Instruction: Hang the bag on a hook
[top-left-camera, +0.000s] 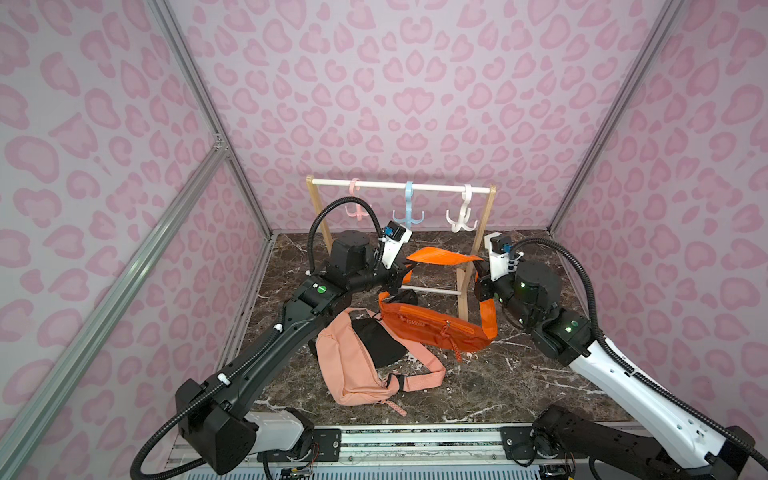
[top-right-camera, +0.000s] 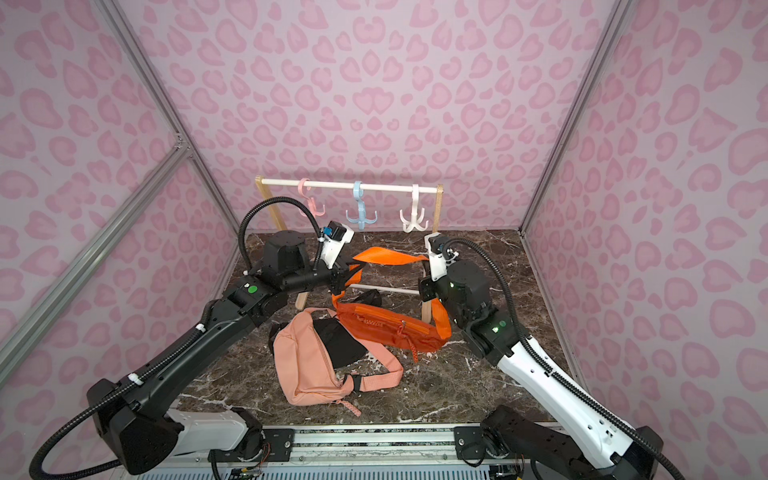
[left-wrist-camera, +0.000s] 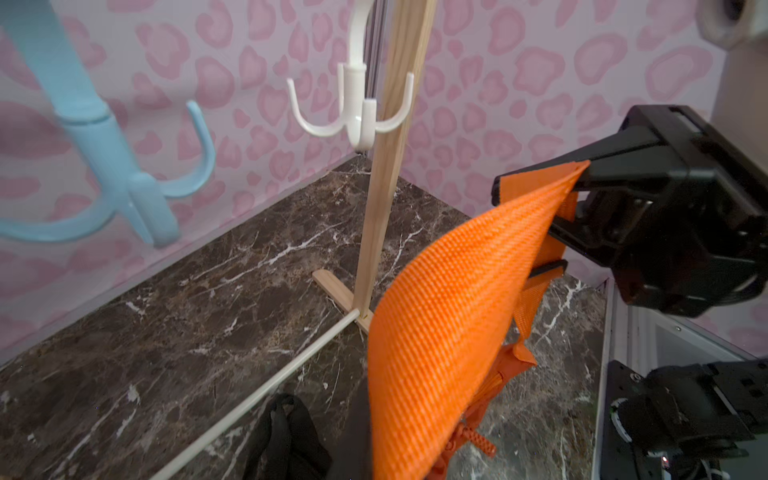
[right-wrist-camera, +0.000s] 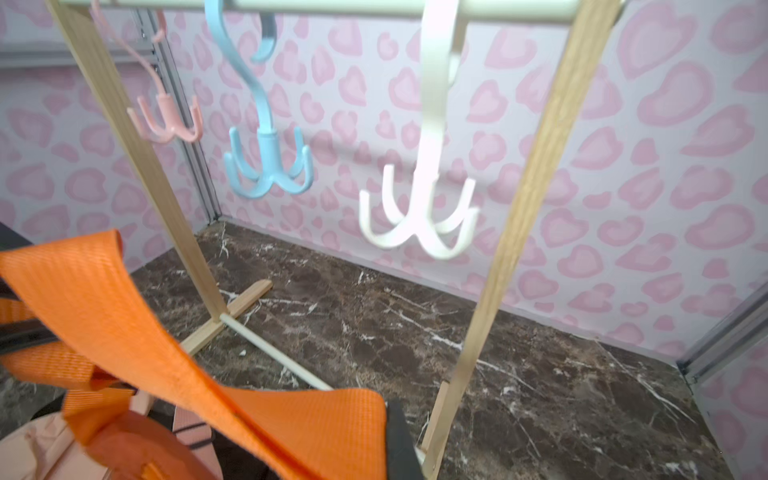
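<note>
An orange bag (top-left-camera: 436, 326) hangs tilted from its wide strap (top-left-camera: 440, 256), which stretches between my two grippers. On the left part of the strap my left gripper (top-left-camera: 406, 270) is shut. The right gripper (top-left-camera: 480, 270) is shut on the strap's other part; its black fingers (left-wrist-camera: 620, 153) show there in the left wrist view. Behind the strap, three hooks hang from the rack's white bar: pink (top-left-camera: 357, 206), blue (top-left-camera: 408, 209) and white (top-left-camera: 461, 214). The white hook (right-wrist-camera: 422, 209) stands apart from the strap in the right wrist view.
A salmon-pink bag (top-left-camera: 348, 364) with a black panel lies on the dark marble floor (top-left-camera: 552, 376), left of and below the orange bag. The rack's wooden right post (right-wrist-camera: 528, 216) stands beside the white hook. Floor to the right is clear.
</note>
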